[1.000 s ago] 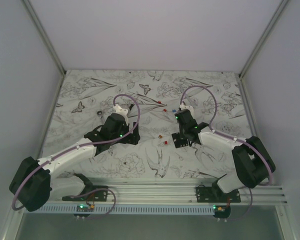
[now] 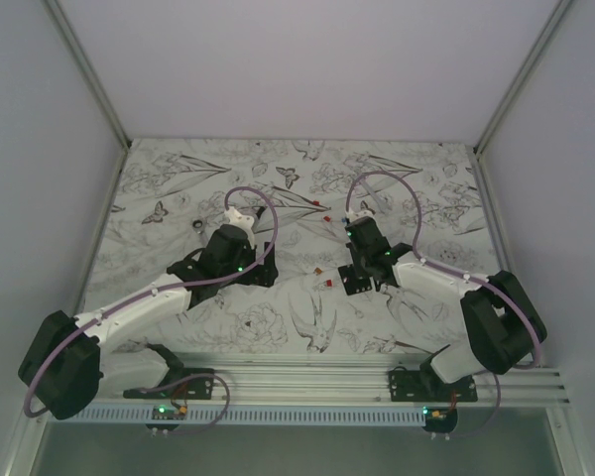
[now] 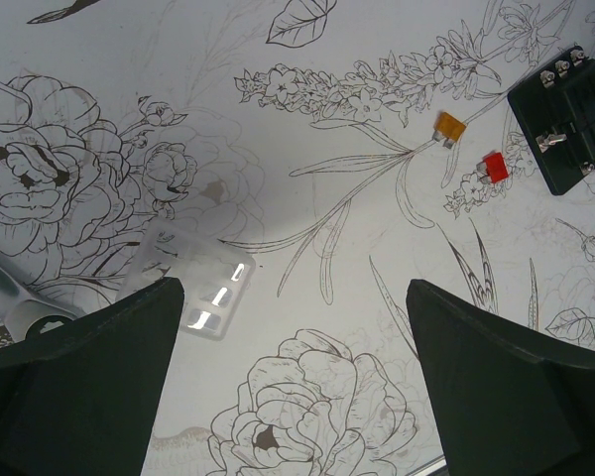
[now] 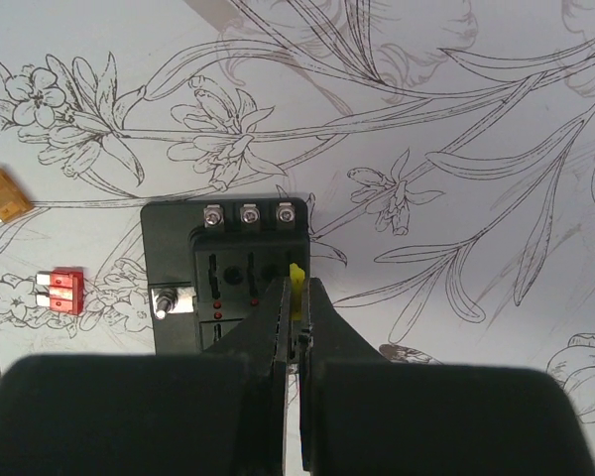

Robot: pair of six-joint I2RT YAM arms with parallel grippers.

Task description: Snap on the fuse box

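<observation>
The black fuse box (image 4: 171,248) lies on the patterned table, seen from straight above in the right wrist view and at the upper right of the left wrist view (image 3: 565,119). My right gripper is shut over the right side of the box, its tips at a small yellow piece (image 4: 297,270) that partly shows behind them; whether anything is between them is hidden. My left gripper stands open above the table, apart from the box, with a clear plastic square (image 3: 203,283) below it.
A red fuse (image 4: 66,290) and an orange fuse (image 4: 8,196) lie left of the box. A grey cylindrical object (image 3: 30,312) lies at the far left of the left wrist view. Table space around the box is mostly free.
My right arm has shifted slightly toward the front and left in the top view over the last second. The left arm has not moved.
</observation>
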